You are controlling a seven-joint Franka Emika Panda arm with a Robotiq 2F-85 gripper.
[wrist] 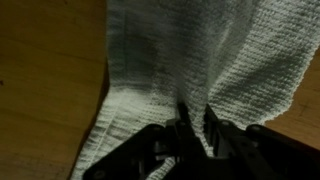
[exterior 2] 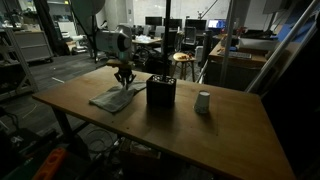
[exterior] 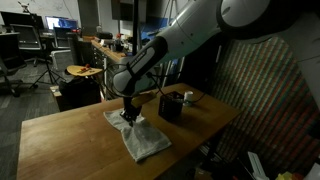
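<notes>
A light grey cloth (exterior: 148, 140) lies on the wooden table, and also shows as a grey patch of cloth (exterior 2: 115, 98) in exterior view 2. My gripper (exterior: 132, 112) is down at the cloth, over its far part. In the wrist view, the cloth (wrist: 150, 60) is rucked into a ridge that runs to the gripper. Its dark fingertips stand close together with some cloth at the narrow gap. The picture is too dark to show whether they are fully shut on it.
A black box (exterior: 171, 106) stands on the table to the right of the cloth, with a light cup (exterior 2: 203, 102) beyond it. Bare wood (exterior: 70, 135) lies free to the left of the cloth. Chairs and desks fill the background.
</notes>
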